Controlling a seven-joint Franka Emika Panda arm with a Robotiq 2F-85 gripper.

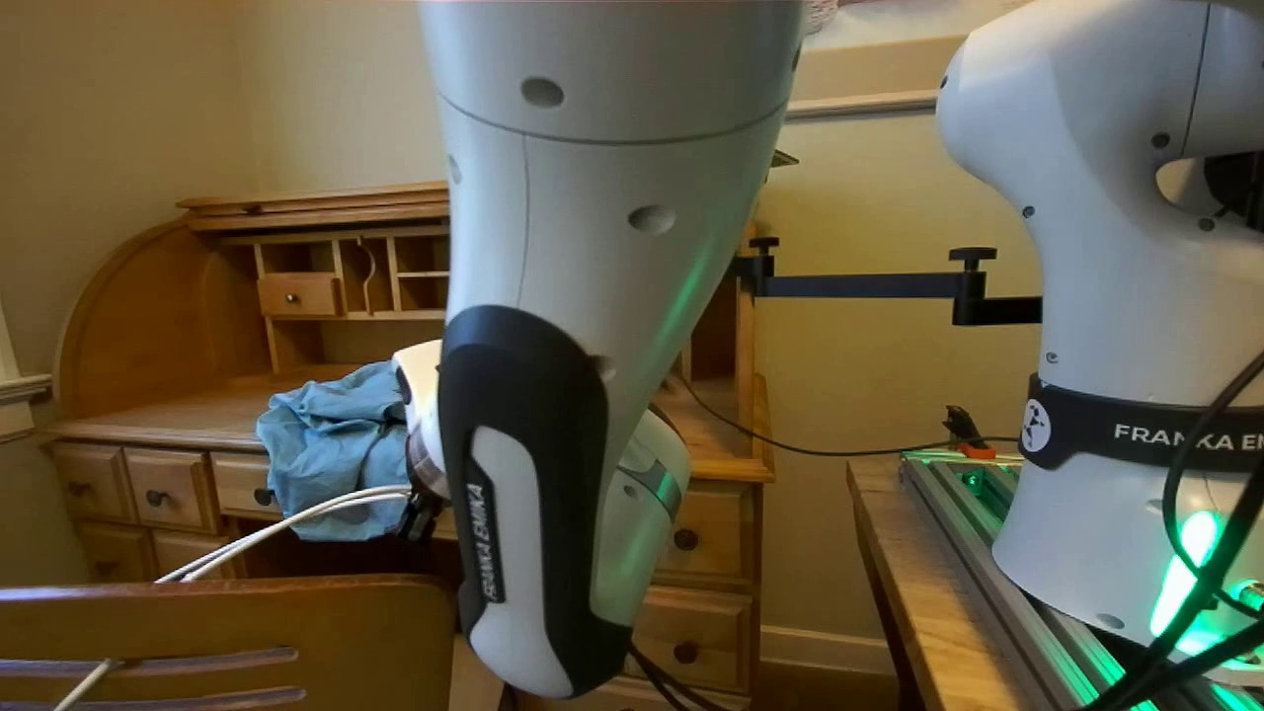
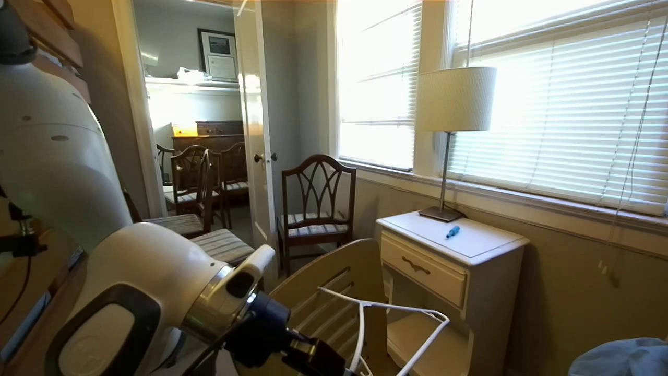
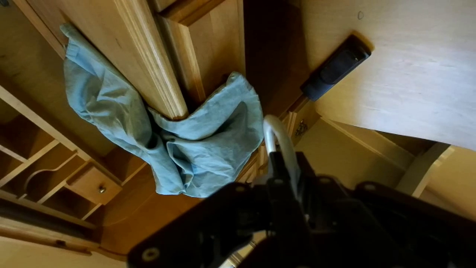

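My gripper is shut on a white hanger (image 2: pixel 407 307), near one of its rounded end corners, which sticks up past the fingertips in the wrist view. In exterior view 2 the rest of the hanger reaches out beyond the gripper, in front of a wooden chair back (image 2: pixel 335 294). Exterior view 1 shows the hanger (image 1: pixel 284 517) stretching left above the chair back, while the arm hides most of the hand. A crumpled blue cloth (image 3: pixel 209 143) is draped over the front edge of the roll-top desk (image 1: pixel 225 403), apart from the gripper.
A dark oblong object (image 3: pixel 337 67) lies by the edge of a pale wooden surface (image 3: pixel 410 71). A white nightstand (image 2: pixel 451 235) carries a lamp (image 2: pixel 457 100) and a small teal item (image 2: pixel 452 232). More light-blue fabric (image 2: pixel 623 358) shows at the lower right corner.
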